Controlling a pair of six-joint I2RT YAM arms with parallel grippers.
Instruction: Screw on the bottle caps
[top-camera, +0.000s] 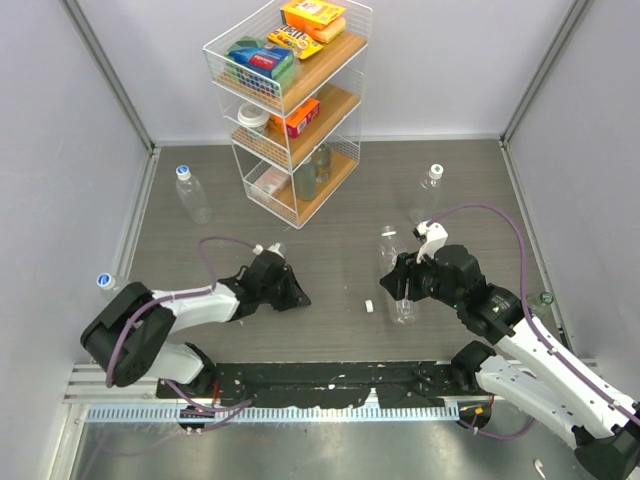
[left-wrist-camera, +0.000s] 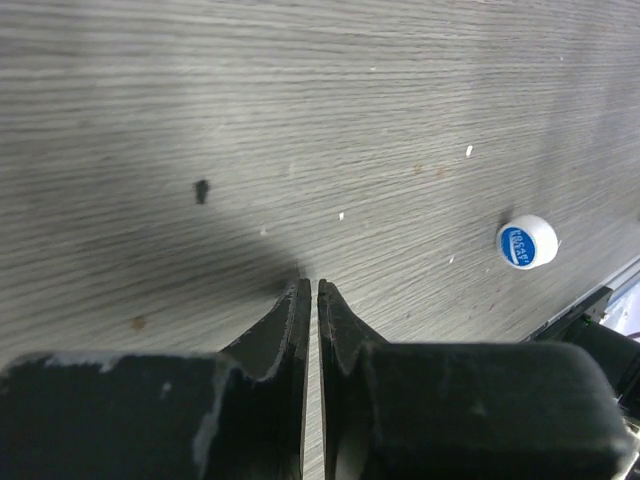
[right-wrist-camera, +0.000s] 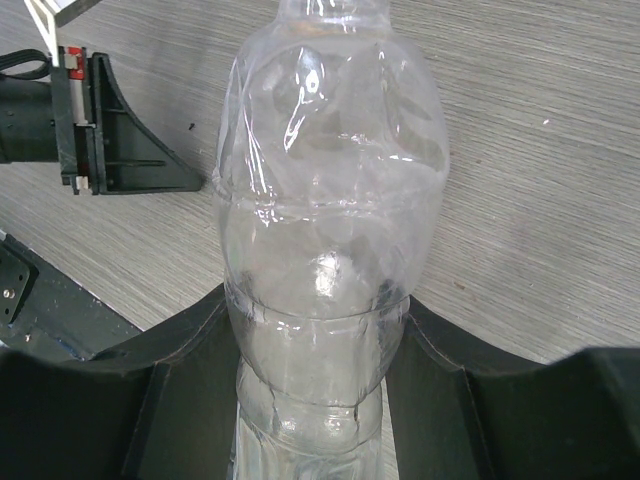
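Observation:
My right gripper (top-camera: 405, 280) is shut on a clear, capless bottle (right-wrist-camera: 330, 170), which it holds lying on its side near the right of the floor's middle in the top view. My left gripper hovers left of that bottle, shut, with nothing visible between its fingertips. A cap (left-wrist-camera: 527, 241), white with a blue label, lies on the floor to the right of it in the left wrist view; in the top view a small white piece (top-camera: 369, 306) lies beside the bottle. Capped bottles (top-camera: 193, 200) (top-camera: 427, 195) stand at the back left and back right.
A wire shelf rack (top-camera: 300, 208) with snacks and jars stands at the back middle. Another bottle (top-camera: 110, 285) is at the left wall, partly behind my left arm. A greenish bottle (top-camera: 540, 305) is at the right wall. The floor (top-camera: 340, 340) at the front middle is fairly clear.

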